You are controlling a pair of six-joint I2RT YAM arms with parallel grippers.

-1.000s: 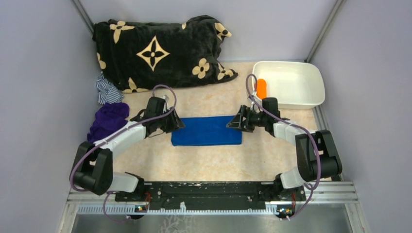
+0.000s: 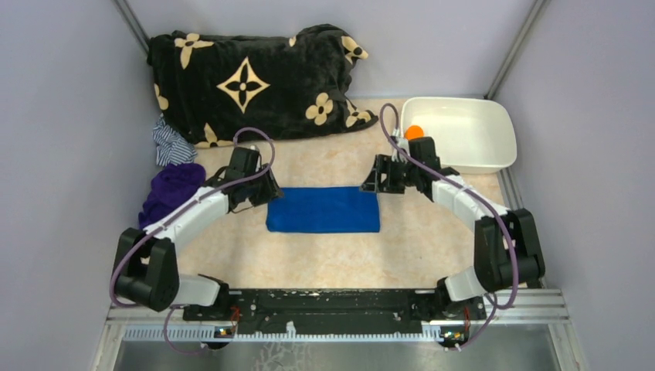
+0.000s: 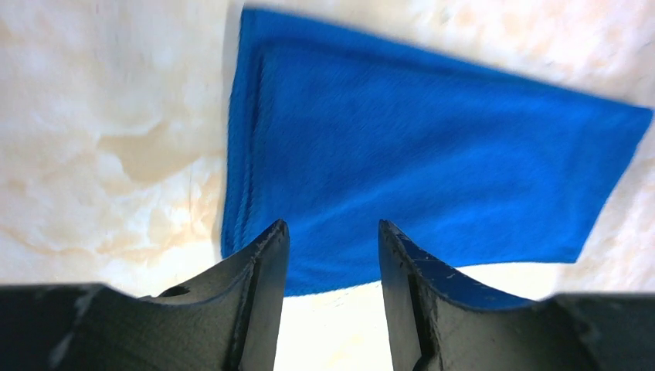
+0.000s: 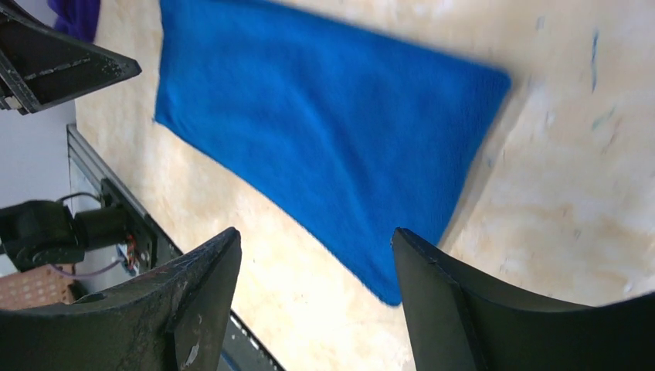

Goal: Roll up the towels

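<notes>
A blue towel (image 2: pixel 322 209) lies folded into a flat rectangle in the middle of the table, with a narrow fold along one edge in the left wrist view (image 3: pixel 417 162). My left gripper (image 2: pixel 272 192) hangs over its left end, its fingers apart with nothing between them (image 3: pixel 332 239). My right gripper (image 2: pixel 373 182) is above the towel's back right corner, also open and empty; the right wrist view (image 4: pixel 317 255) shows the towel below it.
A purple cloth (image 2: pixel 166 193) and striped cloth (image 2: pixel 174 143) lie at the left. A patterned dark pillow (image 2: pixel 270 85) fills the back. A white bin (image 2: pixel 467 135) with an orange item (image 2: pixel 413 131) stands back right. The front table is clear.
The towel has shifted slightly left.
</notes>
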